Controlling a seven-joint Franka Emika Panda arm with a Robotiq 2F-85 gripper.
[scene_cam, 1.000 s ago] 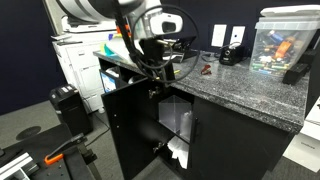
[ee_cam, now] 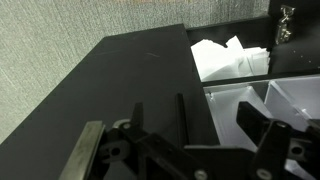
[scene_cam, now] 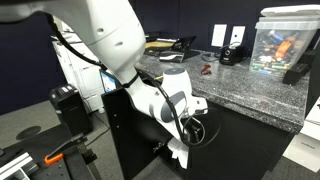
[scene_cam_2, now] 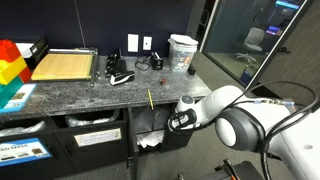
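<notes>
My gripper is open, pointing down at an open black cabinet under the counter. Nothing is held between its fingers. The black cabinet door fills the left and middle of the wrist view, and its edge passes below the fingers. Inside, crumpled white paper or cloth lies behind translucent plastic bins. From the first exterior view, the arm hangs over the counter's front edge and hides much of the opening; the cabinet door stands swung outward. Whether the fingers touch anything is hard to tell.
A speckled grey countertop overhangs the cabinet. On it stand a clear bin of colourful items and, farther along, a wooden board. A black computer-like case stands left of the door.
The arm has come down from above the counter into the area in front of the cabinet opening. The door stays open, and the bins inside have become hidden behind the arm.
</notes>
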